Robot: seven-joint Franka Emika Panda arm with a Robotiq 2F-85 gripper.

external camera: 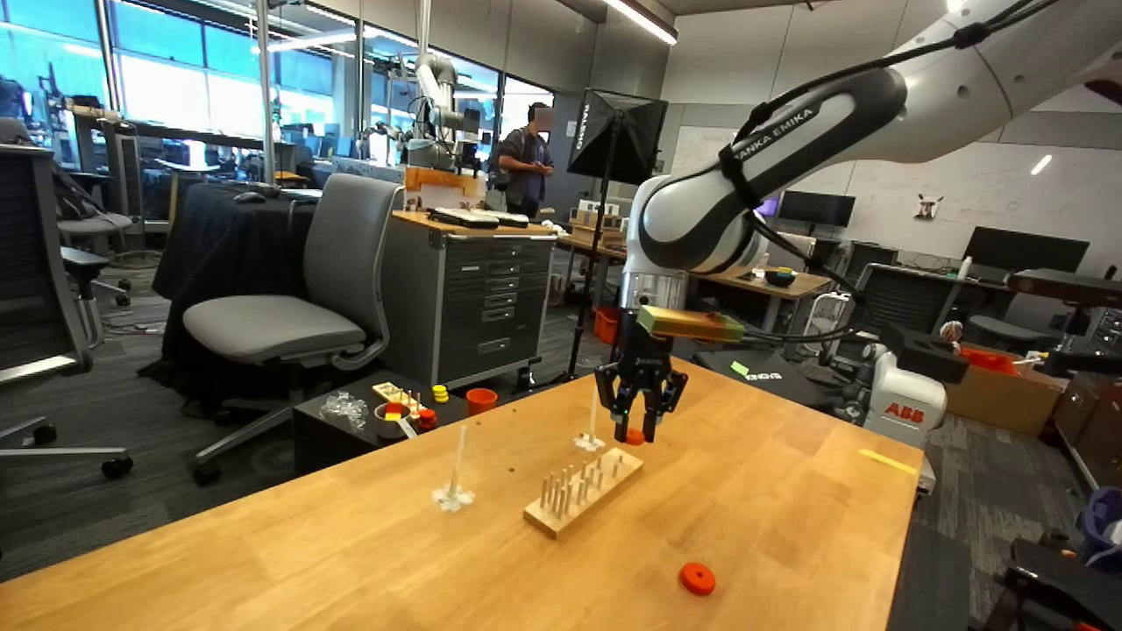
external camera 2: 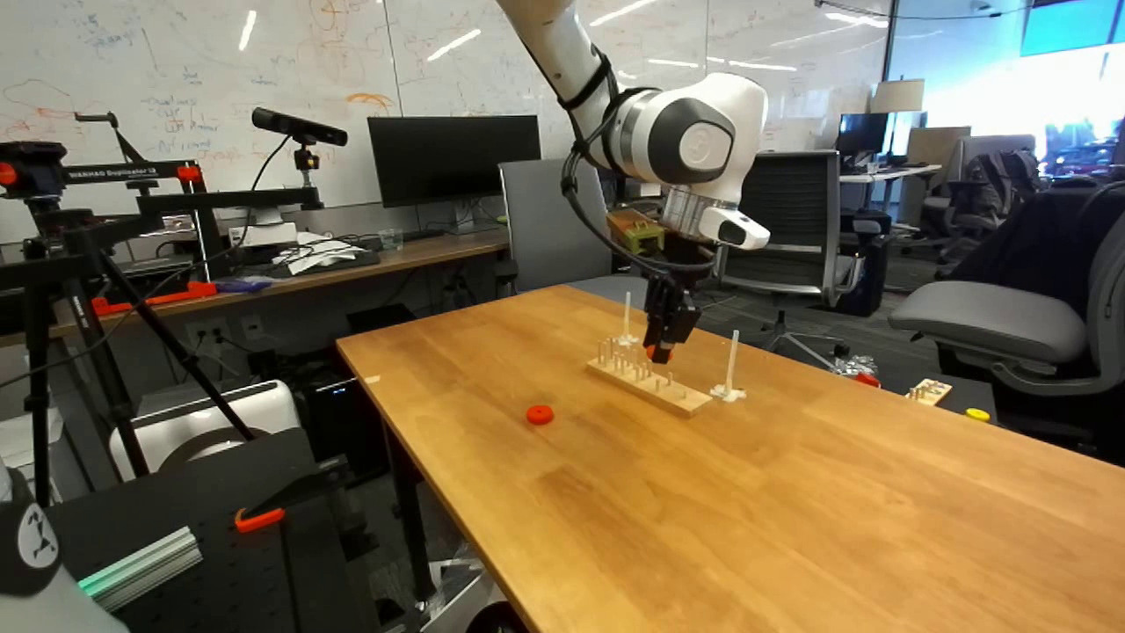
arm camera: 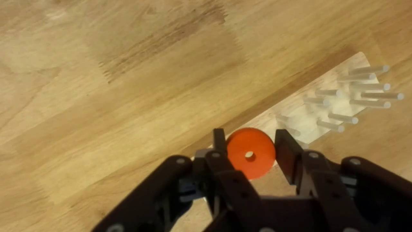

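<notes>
An orange-red disc with a small centre hole (arm camera: 261, 149) is pinched between the two fingers of my gripper, which is shut on it. In exterior view 1 the gripper (external camera: 635, 429) hangs above the table, near the far end of a wooden peg board (external camera: 557, 517) and close to a thin upright rod (external camera: 592, 412). The board carries pegs of differing heights; below the disc in the wrist view, part of the board (arm camera: 266, 120) is covered. A second red disc (external camera: 697, 578) lies flat on the table, apart from the board.
Another upright rod (external camera: 458, 463) stands on the table to the left of the board. Bare tabletop (external camera 2: 591, 506) spreads in front. Beyond the table edge, a low dark stand holds an orange cup (external camera: 481, 400) and yellow pieces (external camera: 439, 393).
</notes>
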